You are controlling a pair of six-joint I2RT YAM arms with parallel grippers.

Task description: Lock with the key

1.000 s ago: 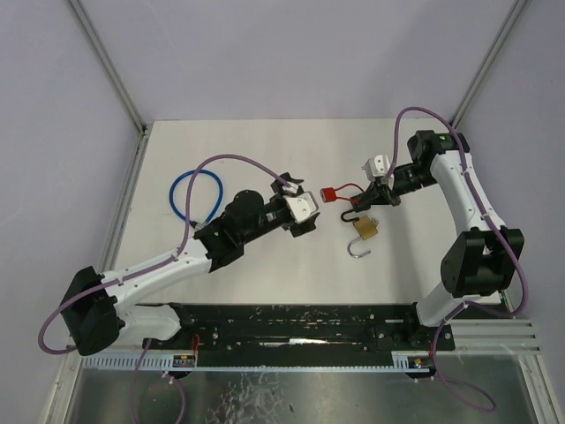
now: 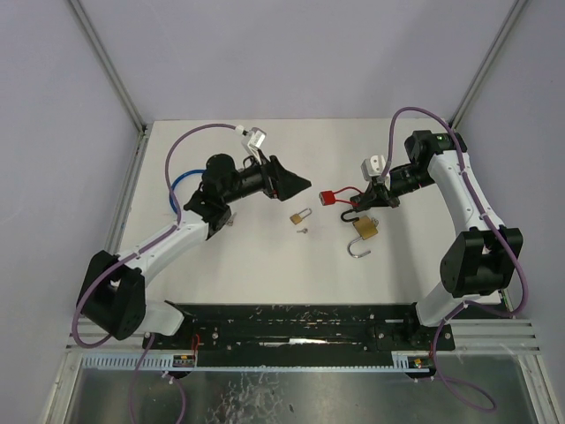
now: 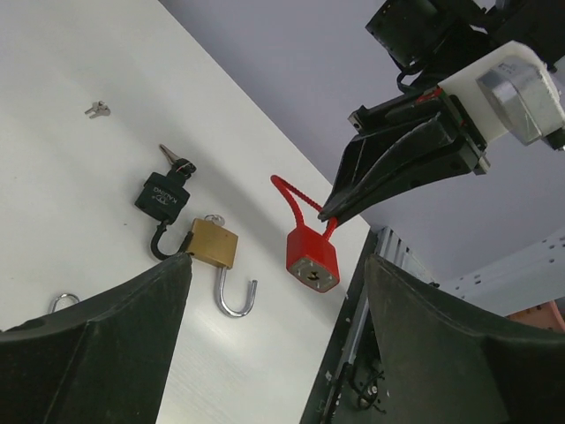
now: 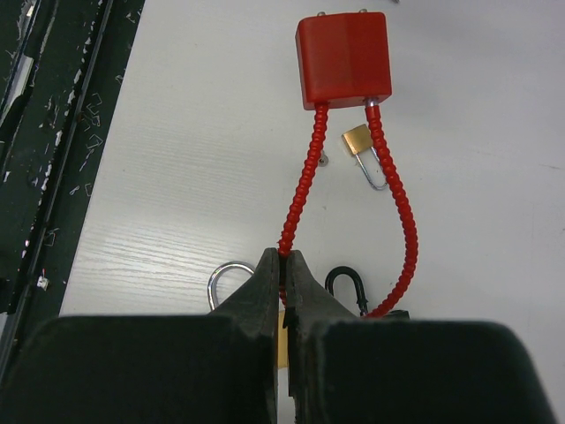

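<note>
A red padlock [image 4: 344,62] with a long red cable shackle hangs above the table. My right gripper is shut on one leg of that shackle. Both legs reach the body; a bit of bare metal shows at one, and whether it is latched I cannot tell. In the left wrist view the padlock's keyhole face [image 3: 312,276] is turned toward my left gripper, which stands open, its fingers wide and empty, a short way from the lock. A small silver key [image 2: 303,231] lies on the table.
Below the red lock lie an open brass padlock [image 2: 365,228] and a black padlock [image 3: 161,198] with a key in it. A smaller brass padlock [image 2: 297,217] and a blue cable [image 2: 181,179] are also on the table. The table's front middle is clear.
My left gripper has turned at the wrist and shifted back and leftward, uncovering the small brass padlock and silver key. The right arm and red padlock have stayed still.
</note>
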